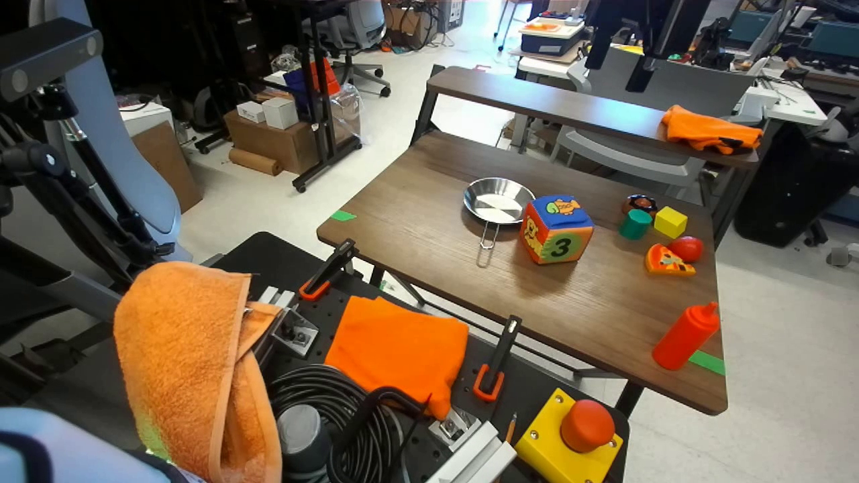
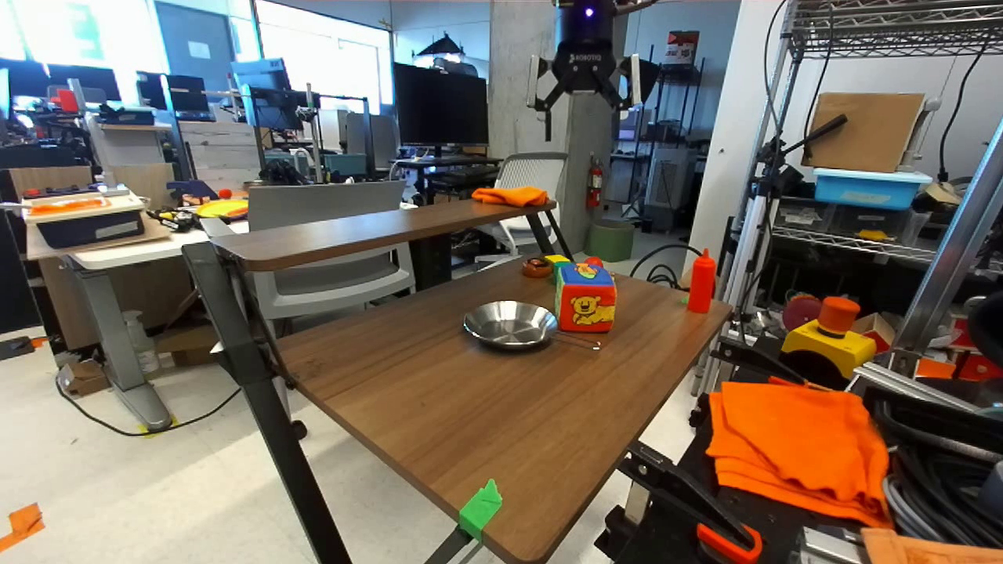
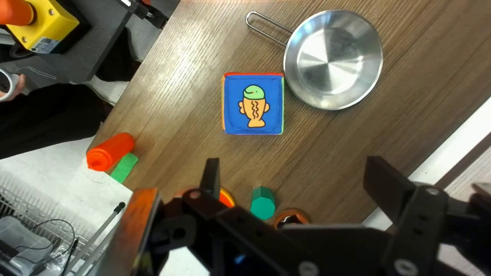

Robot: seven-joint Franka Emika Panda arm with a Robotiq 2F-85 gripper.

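Observation:
High above the table, my gripper (image 2: 584, 102) stands open with nothing between its fingers; the wrist view looks down past its spread fingers. A soft cube (image 3: 253, 105) with a blue fish face on top rests on the wood. Beside it lies a steel pan (image 3: 333, 59), empty, its wire handle on the table. Toward the far right in exterior view 1 are a teal block (image 1: 635, 225), a yellow block (image 1: 670, 221), a red ball-like piece (image 1: 686, 249), a toy pizza slice (image 1: 669, 261) and a small brown round item (image 1: 640, 204). A red squeeze bottle (image 1: 686, 335) stands upright near the corner.
A raised shelf (image 1: 547, 100) runs along the table's back edge, with an orange cloth (image 1: 711, 129) on its end. The table's left end in exterior view 1 is bare. A cart with clamps, cables and a red stop button (image 1: 587, 426) borders the front edge.

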